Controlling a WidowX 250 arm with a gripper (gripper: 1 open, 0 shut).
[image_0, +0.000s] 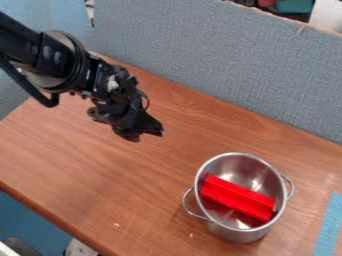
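Note:
My black gripper (144, 131) hangs over the upper left of the wooden table, shut, with nothing visible between its fingers. Toward the lower right stands a steel pot (233, 227) with two side handles, and a red block (238, 197) lies inside it. The gripper is well apart from the pot, above and to the left of it.
A grey padded wall (214, 55) runs along the back of the table. A light blue strip (329, 225) lies at the right. The middle and left of the wooden surface (107, 185) are clear.

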